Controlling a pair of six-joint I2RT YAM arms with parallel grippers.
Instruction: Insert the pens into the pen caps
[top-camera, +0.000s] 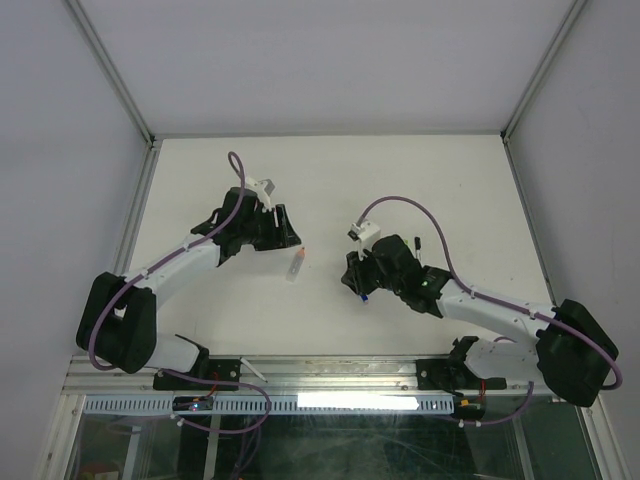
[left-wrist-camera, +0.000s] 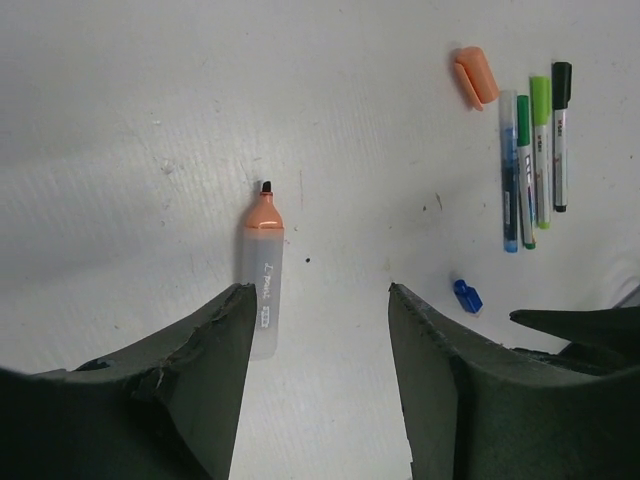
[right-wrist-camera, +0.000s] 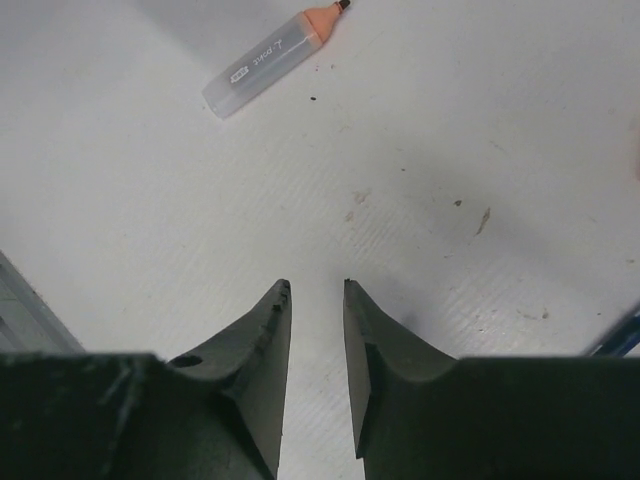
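An orange-tipped marker with a clear grey barrel lies on the table, between the fingertips of my left gripper as seen in its wrist view, which stands open above it. The same marker is at the upper left of the right wrist view. My right gripper is part open over bare table, with nothing seen between its fingers. A small blue cap lies near it, and an orange cap lies farther back.
A row of pens with blue, green and black caps lies on the right, partly under the right arm in the top view. The back of the white table is clear.
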